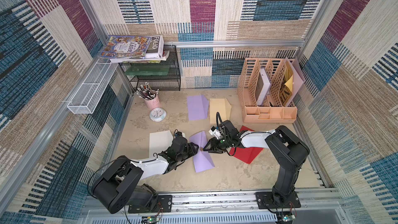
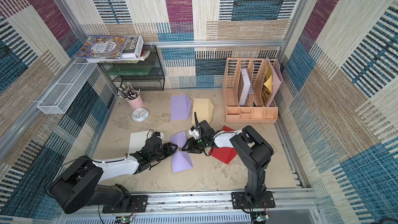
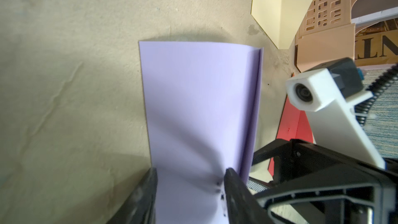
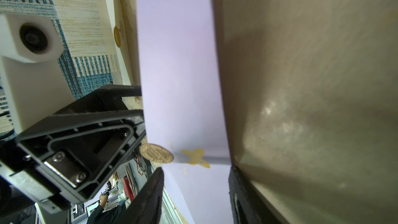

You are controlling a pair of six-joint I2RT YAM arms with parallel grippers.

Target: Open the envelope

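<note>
The lavender envelope (image 1: 203, 161) lies on the table between my grippers, bowed along its length in the top views, with a wax seal (image 4: 156, 152) and gold mark at its middle. My left gripper is open, fingers over the envelope from the left side, a lifted edge showing at its right. My right gripper is part open at the seal, one finger against the envelope's side, the envelope lying between the fingertips. Whether either grips it I cannot tell.
A cream envelope (image 1: 157, 141) lies left, a red envelope (image 1: 248, 157) right, lavender (image 1: 197, 107) and yellow (image 1: 219, 107) envelopes behind. An organiser (image 1: 269, 114) stands back right, a pen cup (image 1: 151, 102) and clock (image 1: 158, 114) back left. The front table is clear.
</note>
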